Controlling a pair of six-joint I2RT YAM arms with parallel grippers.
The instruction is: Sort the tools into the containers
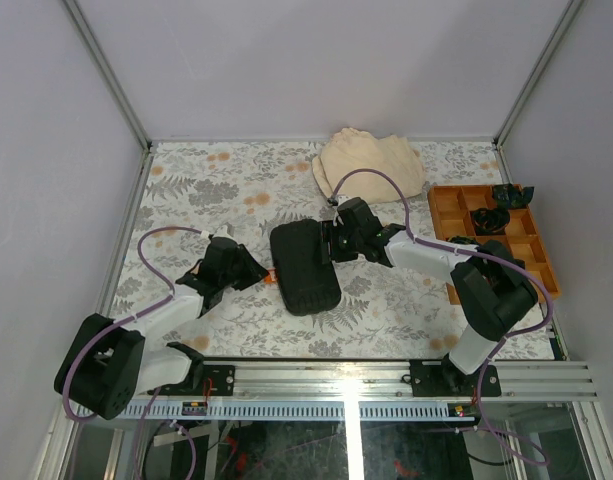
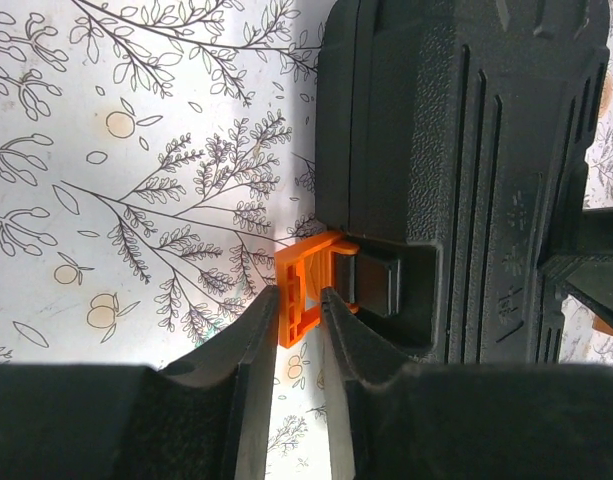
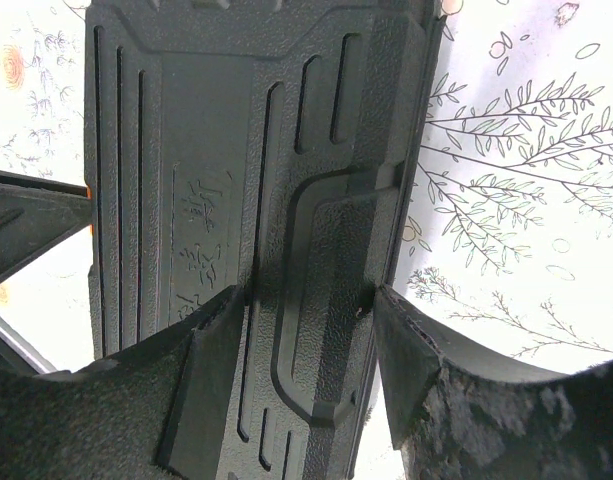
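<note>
A closed black tool case [image 1: 304,285] lies on the patterned table between my two arms. In the left wrist view an orange latch [image 2: 285,315] sticks out from the case's side, swung away from its recess. My left gripper is at this latch, partly open, its fingertips apart with the latch between or just beyond them; contact cannot be made out. On the opposite side, my right gripper is shut on the case's ribbed edge, one finger over the lid and the other past the rim. Whatever the case contains is hidden.
An orange compartment tray [image 1: 447,214] with dark items stands at the right, partly behind my right arm. A beige cloth [image 1: 371,165] lies crumpled at the back. Free table shows at the back left and in front of the case.
</note>
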